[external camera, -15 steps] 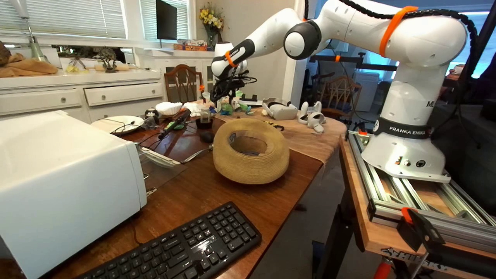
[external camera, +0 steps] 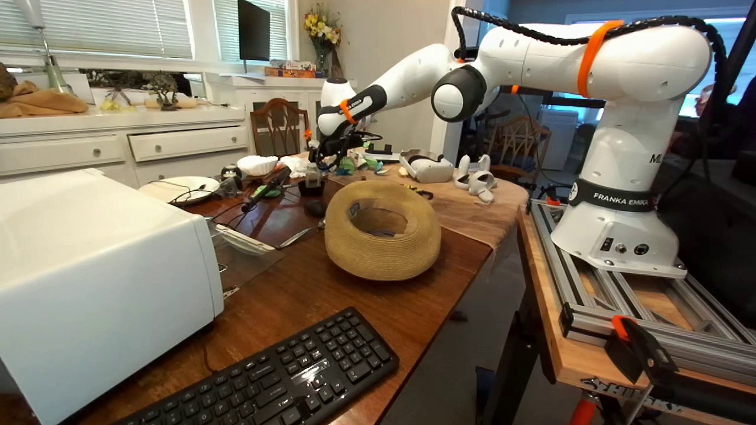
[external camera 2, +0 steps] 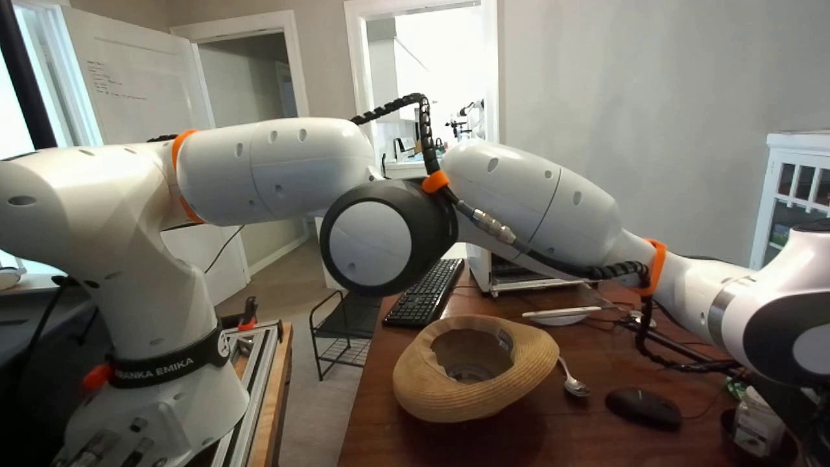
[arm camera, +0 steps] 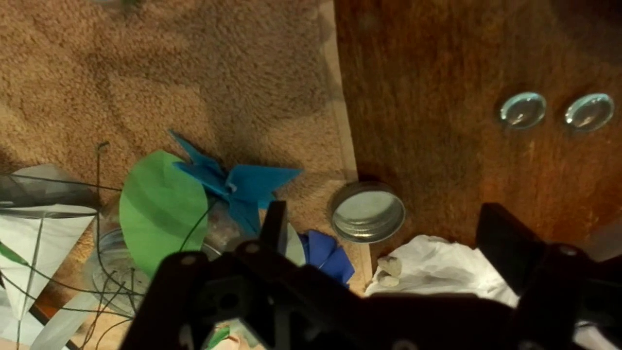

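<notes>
Fingers spread wide, my gripper is open in the wrist view with nothing held. Below it, in the gap, a round metal lid (arm camera: 368, 213) straddles the border of the tan cloth and the dark wood. Crumpled white paper (arm camera: 443, 265) lies close by, partly behind the gripper body. To the left are a blue folded-paper shape (arm camera: 248, 183), a green paper leaf (arm camera: 163, 204) and a darker blue paper piece (arm camera: 326, 256). Two clear glass discs, one of them this disc (arm camera: 523, 111), rest on bare wood. In exterior view 1 the dark gripper (external camera: 327, 159) is small among clutter.
A straw hat (external camera: 383, 230) sits brim-up on the table, with a keyboard (external camera: 283, 375) in front and a white box-shaped appliance (external camera: 106, 283) at left. A white headset (external camera: 429, 169) lies on the cloth. Thin dark wires (arm camera: 98, 233) cross the wrist view's left side.
In exterior view 1 the arm has come down, its elbow noticeably lower, and the gripper is lower and slightly further left. The hat and keyboard have stayed put.
</notes>
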